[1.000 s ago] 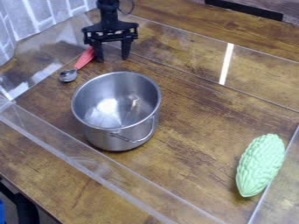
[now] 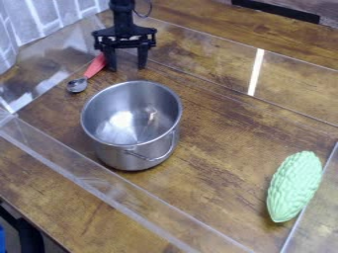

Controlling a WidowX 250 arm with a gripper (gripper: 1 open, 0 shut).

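Observation:
A black robot gripper (image 2: 126, 51) is at the top left, low over the wooden table. Beside it on its left, a red-handled utensil (image 2: 95, 67) with a metal head (image 2: 77, 85) lies slanting. Whether the fingers touch the handle, and whether they are open or shut, I cannot tell at this size. A large steel pot (image 2: 130, 138) stands in the middle left, in front of the gripper.
A pale green, bumpy, gourd-like object (image 2: 294, 186) lies at the lower right. Clear panels edge the table (image 2: 218, 138). The middle and right of the wood are mostly free.

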